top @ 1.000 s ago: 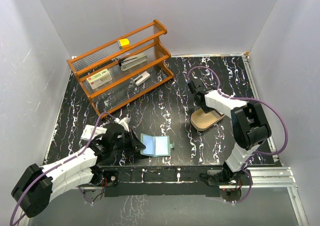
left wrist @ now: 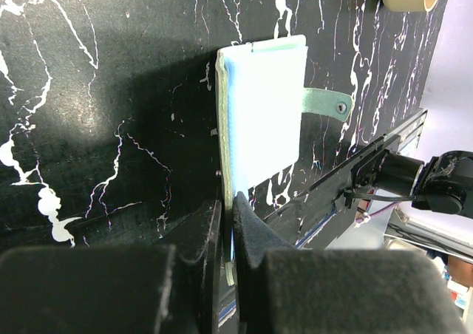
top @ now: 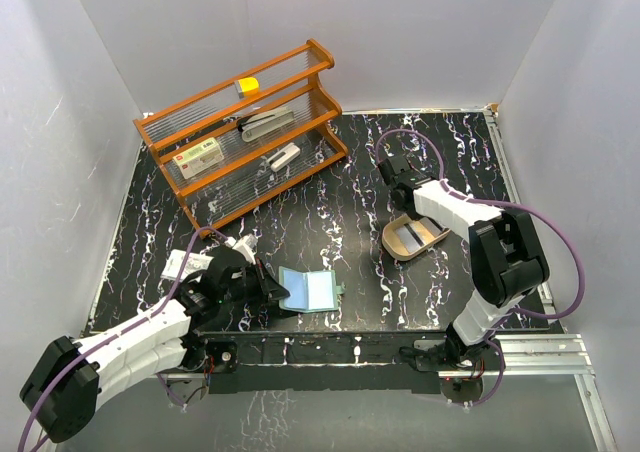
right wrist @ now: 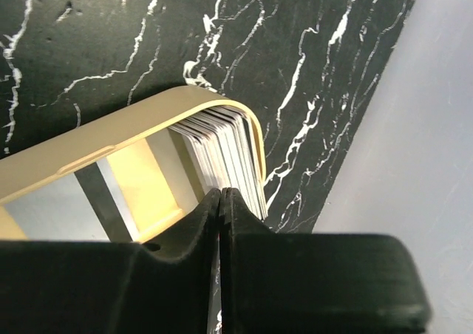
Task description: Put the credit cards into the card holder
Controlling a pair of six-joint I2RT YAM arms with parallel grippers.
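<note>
The card holder (top: 308,290) lies spread open at the front of the table, its pale green cover and clear sleeves showing. My left gripper is shut on one edge of it. In the right wrist view, a tight row of credit cards (right wrist: 230,145) stands on edge at one end of the tan box. A single white card with a dark stripe (right wrist: 53,210) lies flat in the same box, apart from the row. Over the box, my right gripper is shut near the row's lower end, with nothing visible between its fingertips.
The tan box (top: 401,256) sits at the right of the table. A wooden rack (top: 262,113) with a stapler and small boxes fills the back left. Bare marble (top: 345,207) lies between rack and box.
A flat, dark-striped card now shows in the tan box, whose floor looked bare before. The right arm has shifted slightly. The left gripper and holder have shifted slightly left.
</note>
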